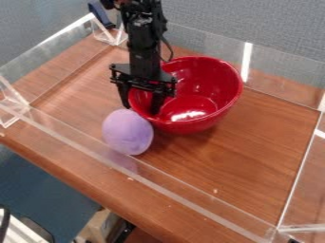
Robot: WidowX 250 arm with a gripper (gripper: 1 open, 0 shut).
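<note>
A black robot gripper [143, 93] reaches down at the left rim of a red bowl [203, 100], its fingertips low against the bowl's left side. Whether it is open or shut, or holds the rim, is hard to make out. A light purple ball-like object [127, 132] sits just in front of the gripper, at the bowl's front left.
Clear plastic walls border the wooden table [229, 171] along its sides, front and back. Bare wood lies to the right of and in front of the bowl, and at the back left. A grey wall rises behind.
</note>
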